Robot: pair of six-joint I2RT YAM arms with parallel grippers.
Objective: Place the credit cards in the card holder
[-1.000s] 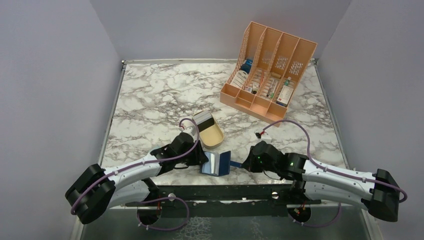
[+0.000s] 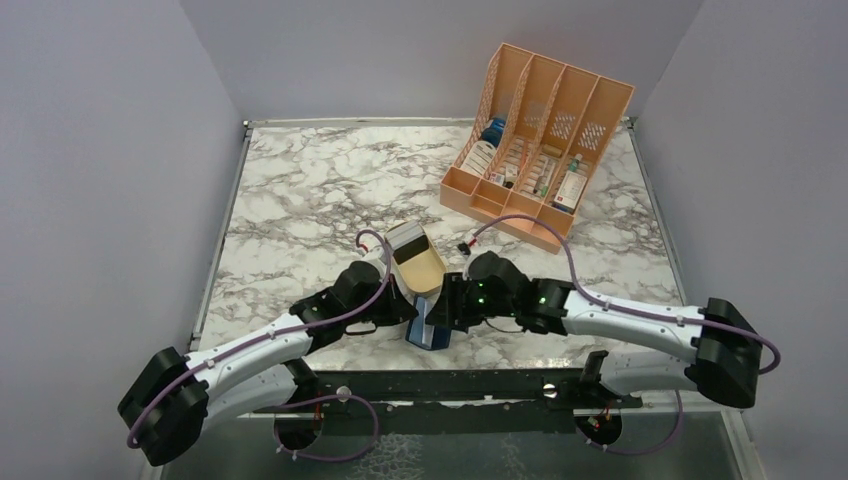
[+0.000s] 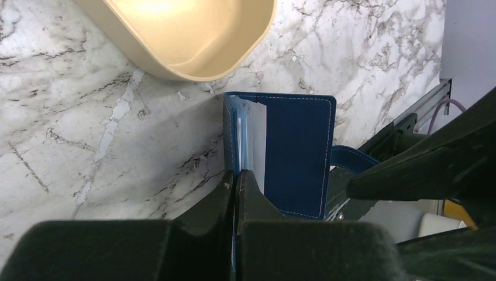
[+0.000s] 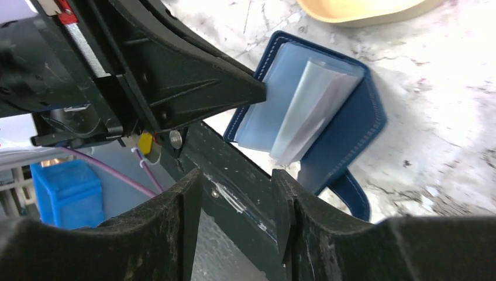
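The open blue card holder (image 3: 295,152), with clear sleeves, lies near the table's front edge. My left gripper is shut at the holder's upright sleeves; whether anything thin is between its fingertips is unclear. My right gripper is open above the holder's strap side, its fingers either side of the view's middle, nothing held. A cream tray (image 2: 420,270) behind the holder contains dark and grey flat items, perhaps cards.
A peach organizer (image 2: 520,210) with bottles and small items stands at the back right. The marble table (image 2: 320,180) is clear at the back left.
My right gripper has risen from the holder's strap, opened and moved left over the holder. My left gripper has shifted slightly, and the holder stands a little narrower in the top view.
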